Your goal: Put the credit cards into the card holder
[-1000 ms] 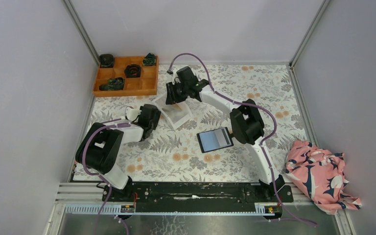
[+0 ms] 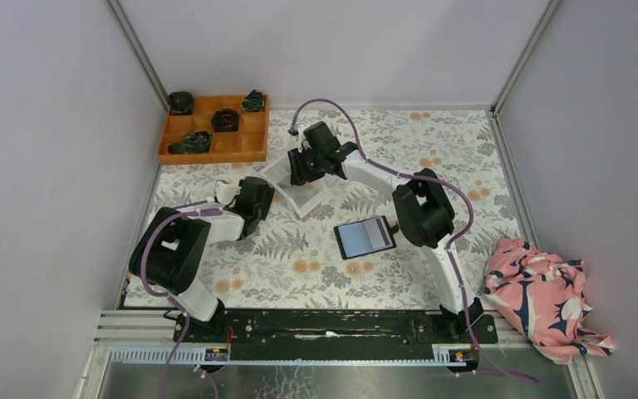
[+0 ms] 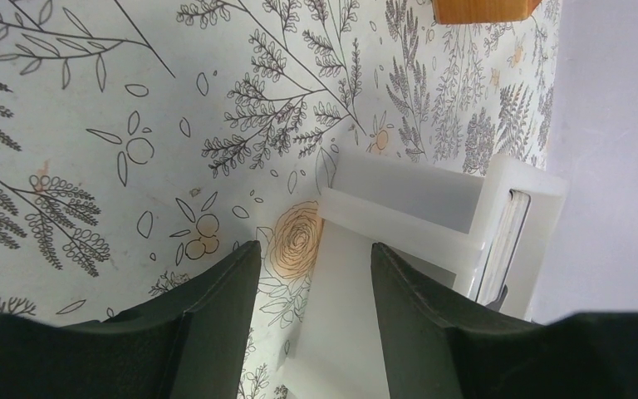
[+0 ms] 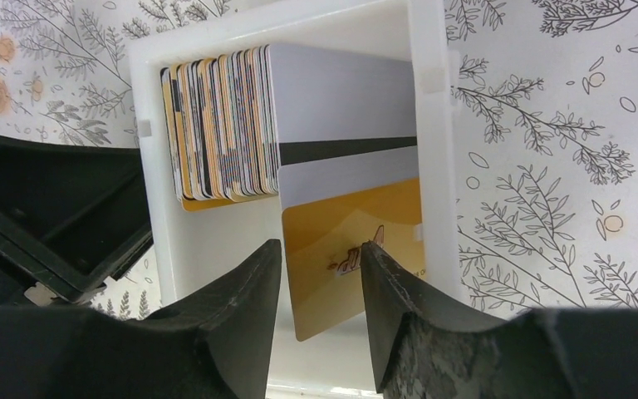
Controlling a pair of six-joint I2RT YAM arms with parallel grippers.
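The white card holder [image 2: 310, 199] lies at an angle on the table, just right of my left gripper, which is shut on its near wall. In the right wrist view, a tight stack of cards [image 4: 216, 125] stands at one end of the holder, with a pale grey card [image 4: 341, 96] leaning on it. A gold card [image 4: 332, 283] with a pale card [image 4: 365, 170] behind it tilts across the middle. Partly open, my right gripper has its fingers either side of the gold card's lower part; contact cannot be made out.
A wooden divided tray [image 2: 216, 158] with several dark items stands at the back left. In front of the holder lies a black-framed flat object [image 2: 365, 238]. Patterned pink cloth [image 2: 540, 291] sits on the table's front right corner, partly hanging past the edge. The table's back right corner is bare.
My right gripper has shifted slightly toward the right and nearer the table's front, still over the card holder. The left arm and the holder look unmoved.
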